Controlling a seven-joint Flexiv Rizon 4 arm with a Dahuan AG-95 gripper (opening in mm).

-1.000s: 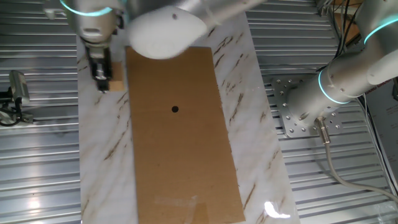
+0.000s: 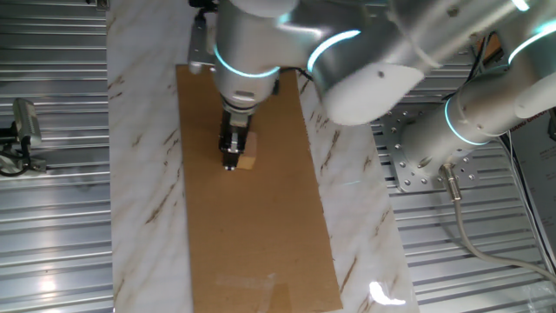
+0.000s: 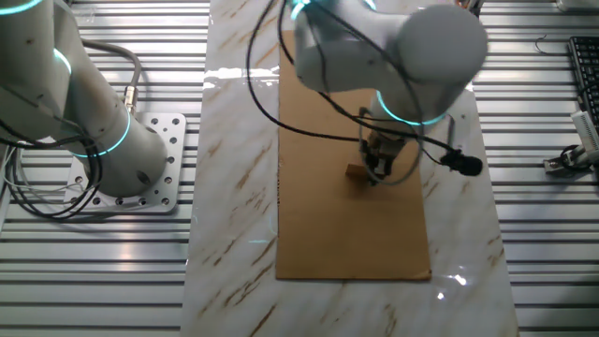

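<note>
A small tan wooden block (image 2: 248,157) shows at the right side of my gripper (image 2: 230,163) in exterior view 1. It has travelled along with the fingers, so the gripper is shut on it. In exterior view 2 the block (image 3: 357,172) appears as a brown piece left of the gripper (image 3: 376,178), partly covered by it. Both are over the upper half of a brown cardboard sheet (image 2: 252,226). Whether the block touches the cardboard cannot be told. The black dot on the sheet is hidden from view now, behind the block and gripper.
Under the cardboard lies a marbled white table top (image 2: 143,200), with slatted metal surfaces (image 2: 52,235) on either side. Loose black cables (image 3: 257,89) hang from the arm. The lower part of the cardboard is clear apart from some tape (image 2: 248,282).
My gripper has carried the block rightwards and slightly down in exterior view 1, from the marble left of the cardboard onto the sheet's area. The black dot, visible before, is now covered.
</note>
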